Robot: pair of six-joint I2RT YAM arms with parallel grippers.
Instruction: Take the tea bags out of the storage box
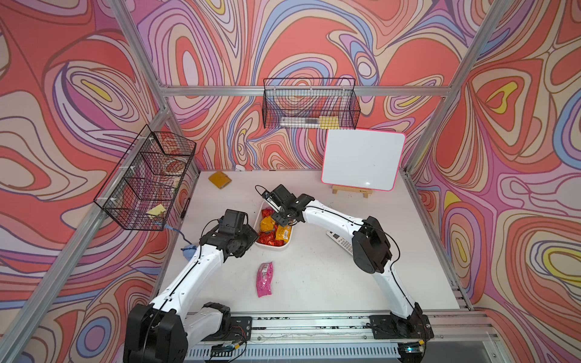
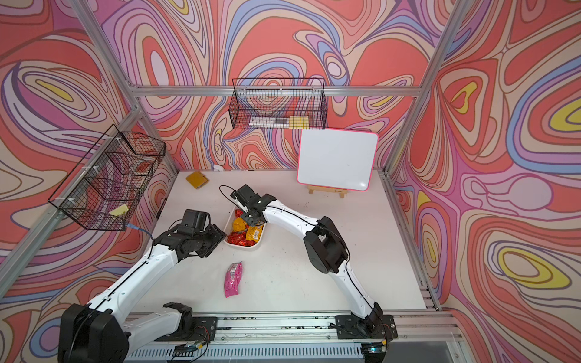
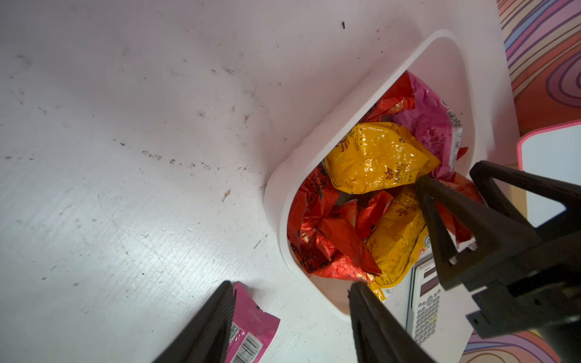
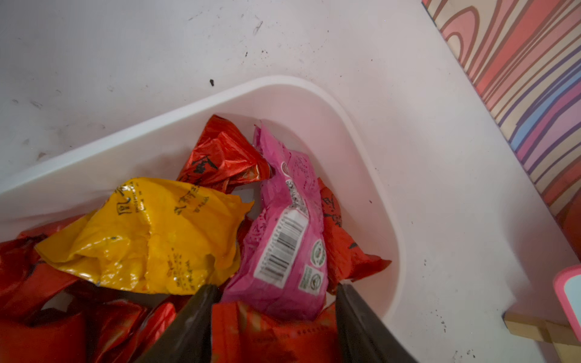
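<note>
The white storage box [image 3: 283,181] holds several red, yellow and pink tea bags, among them a yellow one [image 3: 381,158] and a pink one [image 4: 281,230]. My right gripper is down over the box's far end, a red bag [image 4: 278,338] between its fingers; whether they grip it I cannot tell. My left gripper hangs over the table just left of the box, fingers apart, nothing between them. A pink bag [image 1: 264,279] lies on the table in front of the box.
A calculator [image 3: 426,308] lies right of the box. A whiteboard [image 1: 363,157] on an easel stands at back right, an orange square [image 1: 219,179] at back left. Wire baskets [image 1: 145,187] hang left and at the back. The front middle is mostly clear.
</note>
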